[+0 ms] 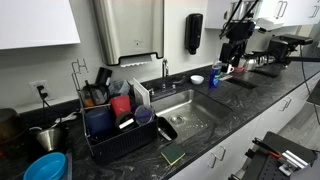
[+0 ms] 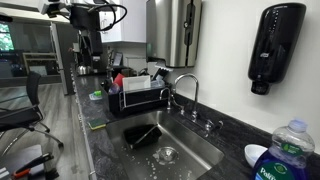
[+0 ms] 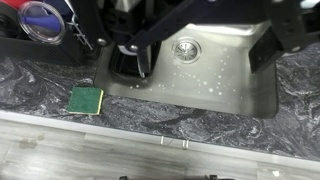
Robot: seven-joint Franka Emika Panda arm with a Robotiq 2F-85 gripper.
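My gripper hangs open above the sink in the wrist view, its dark fingers spread wide with nothing between them. In exterior view 1 the gripper (image 1: 227,68) is high over the counter at the right. A green sponge (image 3: 85,100) lies flat on the dark counter by the sink's front edge; the same sponge (image 1: 172,153) shows in exterior view 1. Inside the steel sink (image 2: 190,150) rests a black pan or dish (image 2: 145,137), partly covered by the gripper in the wrist view.
A black dish rack (image 1: 120,145) with cups and dishes stands left of the sink. A blue bowl (image 1: 46,167) sits farther left. Right of the sink are a blue soap bottle (image 2: 285,155) and a white bowl (image 2: 257,155). The faucet (image 2: 192,88) rises behind the basin.
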